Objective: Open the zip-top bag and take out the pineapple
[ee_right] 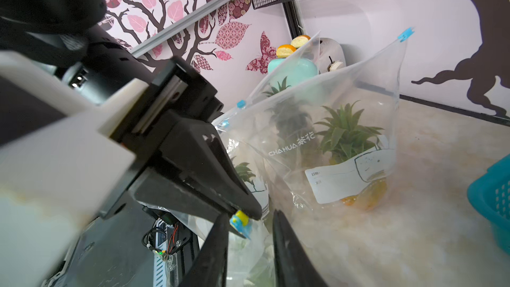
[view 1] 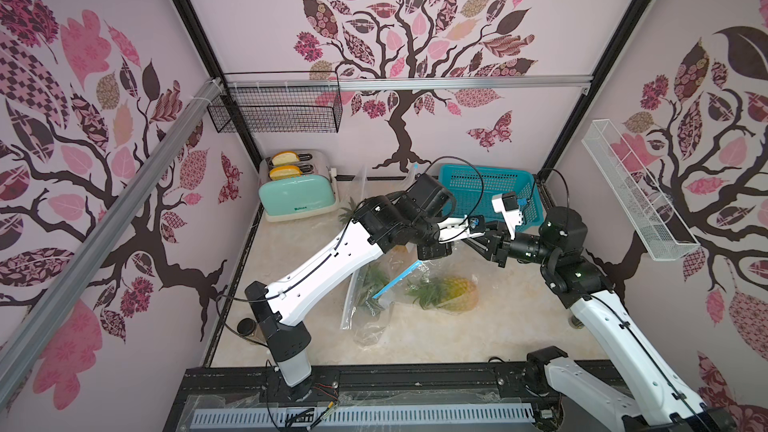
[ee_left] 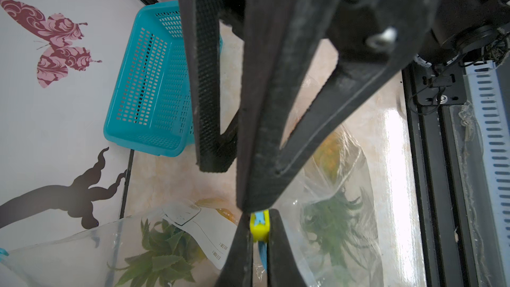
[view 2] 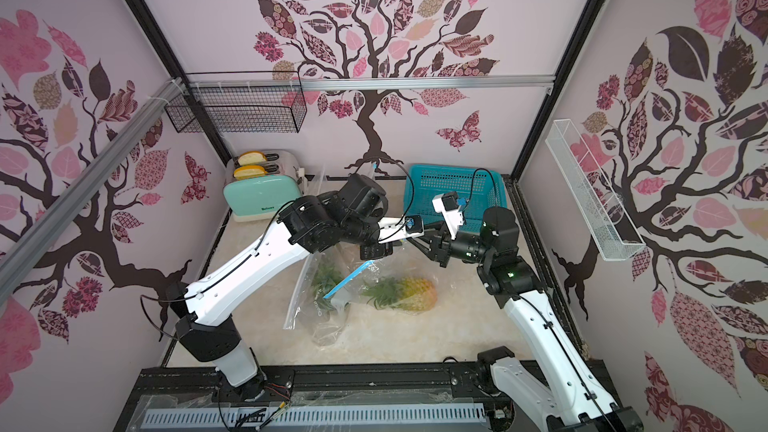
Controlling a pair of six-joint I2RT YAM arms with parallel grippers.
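Note:
In the left wrist view my left gripper is shut on a small yellow-and-blue zip slider (ee_left: 259, 230). Beside it, in the right wrist view, my right gripper stands open, its fingers apart with no object seen held between them. The two grippers are very close together. A pineapple (view 1: 460, 294) lies on its side inside a clear bag near the front of the table, the bag's blue zip strip (view 1: 397, 279) slanting beside it. More bagged pineapples show, one with green leaves (ee_right: 348, 130) behind clear plastic (ee_right: 287, 122). The bag mouth's opening is hard to make out.
A turquoise basket (view 1: 460, 178) stands at the back right. At the back left is a mint toaster (view 1: 300, 196) with toast. The table (view 1: 528, 312) is bare at the front right. Both arms crowd the middle.

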